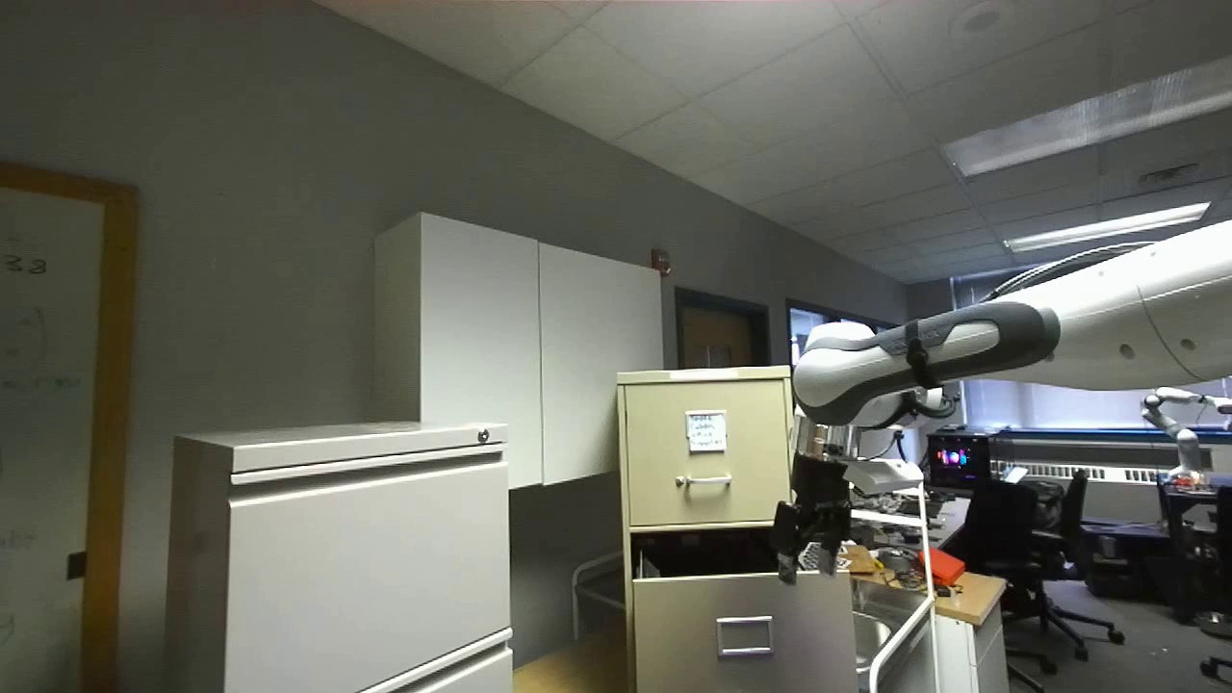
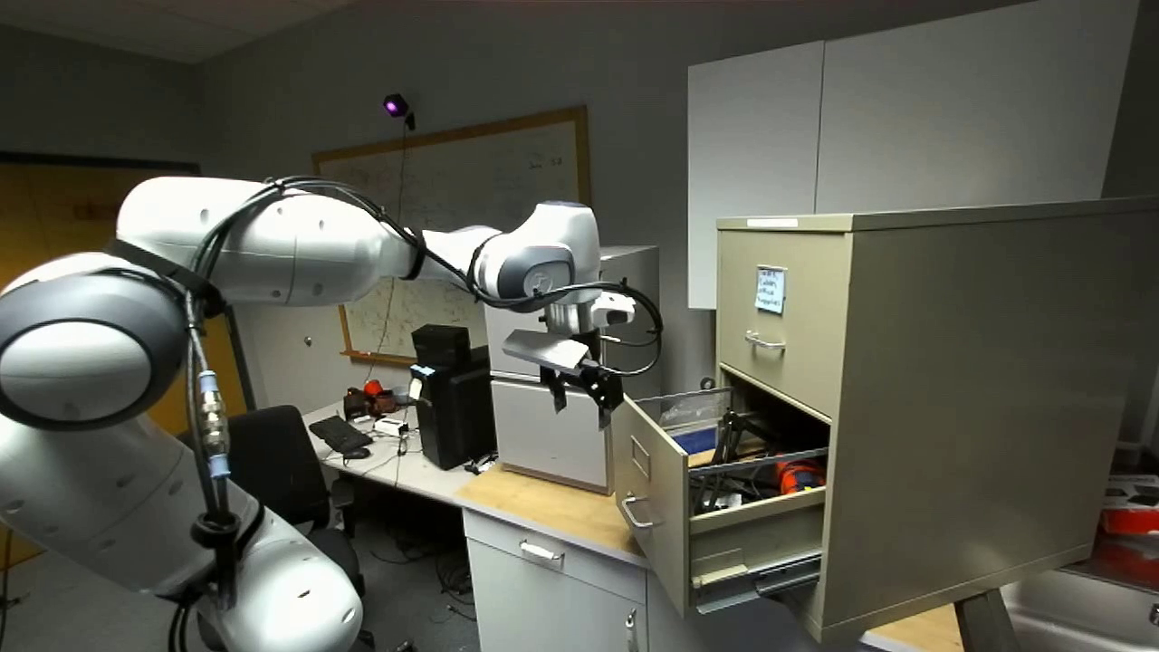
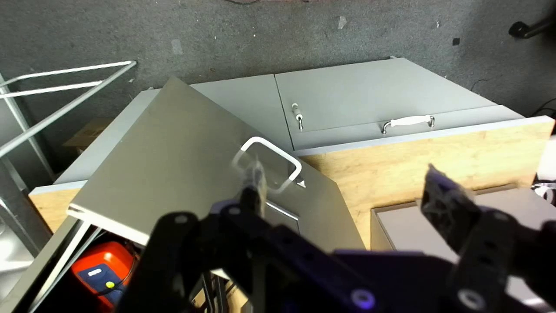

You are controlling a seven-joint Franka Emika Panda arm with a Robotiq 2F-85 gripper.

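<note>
The lower drawer of the beige filing cabinet is pulled out, its front facing the arm. Its handle is a metal pull, which the wrist view shows as a pale loop handle on the drawer front. In exterior view 2 my gripper hangs fingers-down near the top of that front. It stands open, fingers wide apart, with nothing held between them. The closed upper drawer carries a paper label.
Inside the open drawer lie a black tripod-like item and an orange-and-blue device. A wooden counter runs beneath, with a grey cabinet on it. A white metal frame stands beside the filing cabinet.
</note>
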